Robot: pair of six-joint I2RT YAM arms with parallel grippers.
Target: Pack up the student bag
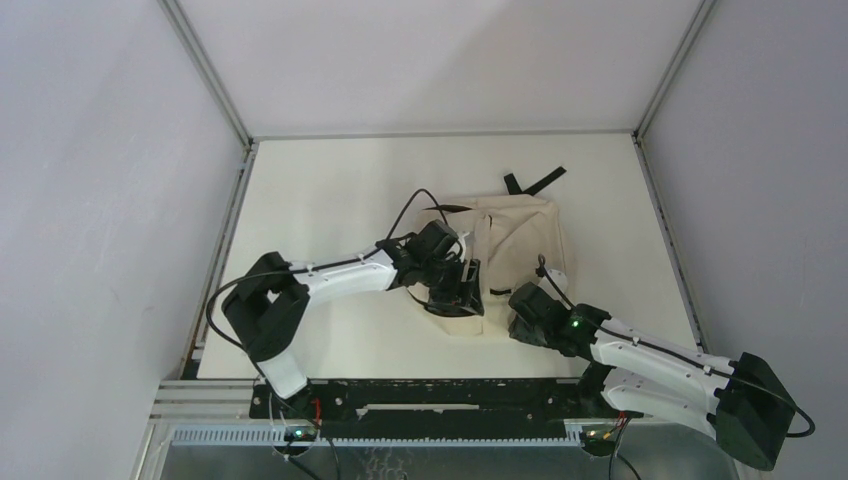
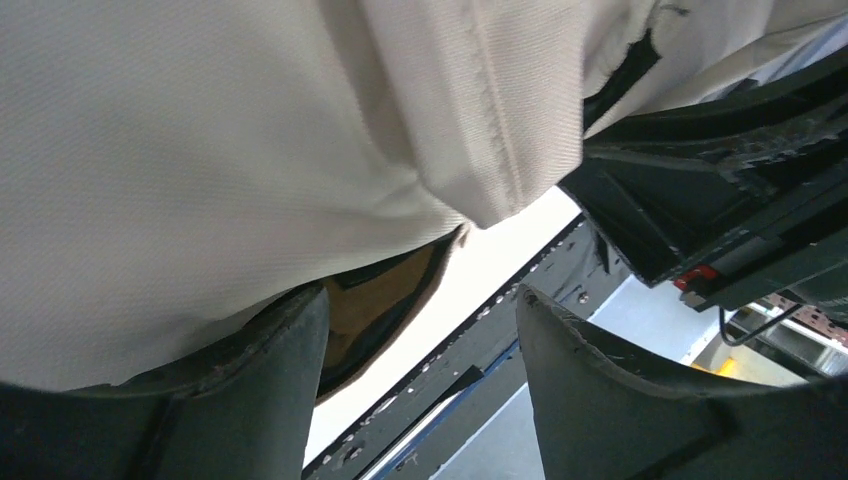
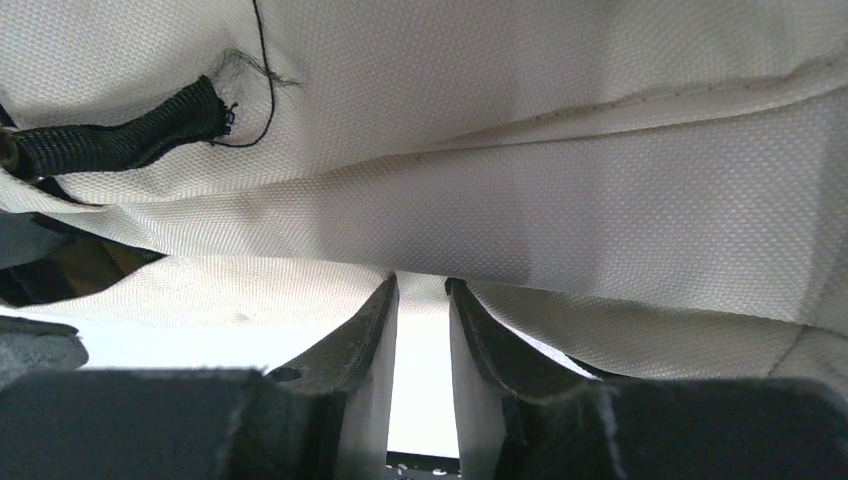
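A cream fabric bag [image 1: 518,235] lies on the white table, its dark-edged opening [image 2: 385,300] showing near the left gripper. My left gripper is open over the bag's left part, its fingers apart and no object visibly held between them. At the bag's front right edge, my right gripper is nearly closed, with a thin fold of the bag's cloth [image 3: 420,284] between the tips. Both arms hide part of the bag in the top view. What lies inside it cannot be made out.
Black straps [image 1: 545,181] stick out behind the bag. A short black webbing piece [image 3: 130,132] with a loose thread sits on the cloth. From the left wrist, the right arm's gripper appears close by. Bare table [image 1: 320,190] extends to the left.
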